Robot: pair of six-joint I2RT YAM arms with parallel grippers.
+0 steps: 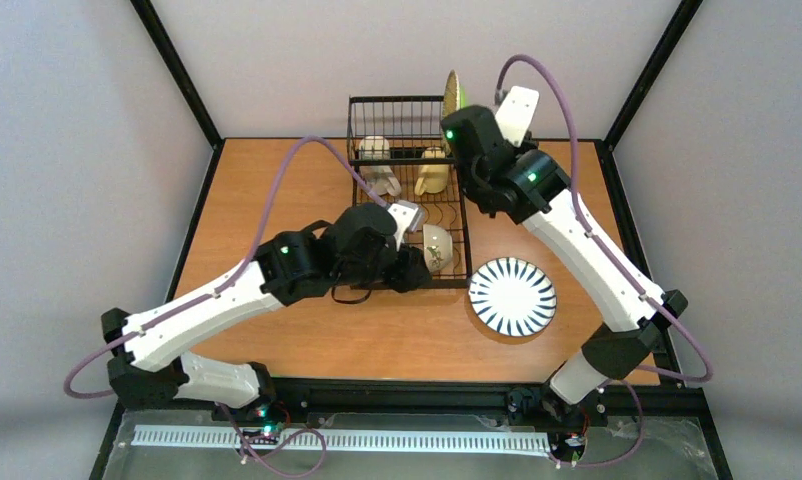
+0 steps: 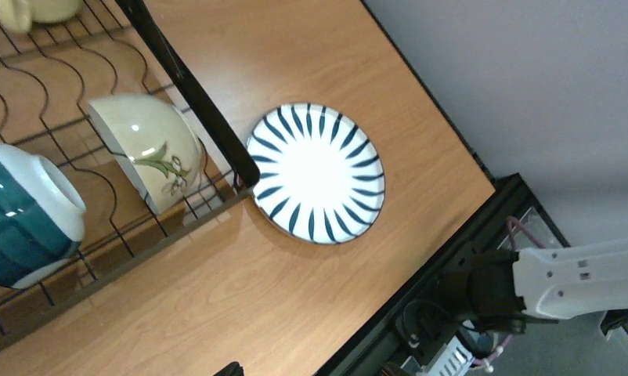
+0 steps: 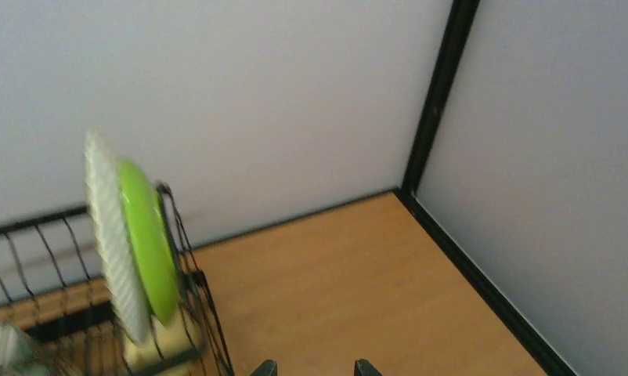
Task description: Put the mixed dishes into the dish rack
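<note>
A white plate with dark blue stripes (image 2: 319,174) lies flat on the table, just right of the rack's front corner. The black wire dish rack (image 1: 397,283) holds a flowered cream bowl (image 2: 150,149) and a teal-and-white bowl (image 2: 29,215), both on their sides. Two plates, one white (image 3: 115,235) and one green (image 3: 150,239), stand on edge at the rack's right rear. Above the rack's front, my left gripper is open, its tips just showing, and empty. My right gripper is apart from the plates, right of the rack, its fingertips parted around nothing.
A white cup (image 1: 375,149) and a yellow cup (image 1: 432,178) sit toward the rack's rear. Bare table (image 1: 287,340) stretches in front and to the left. Walls close in the back and sides.
</note>
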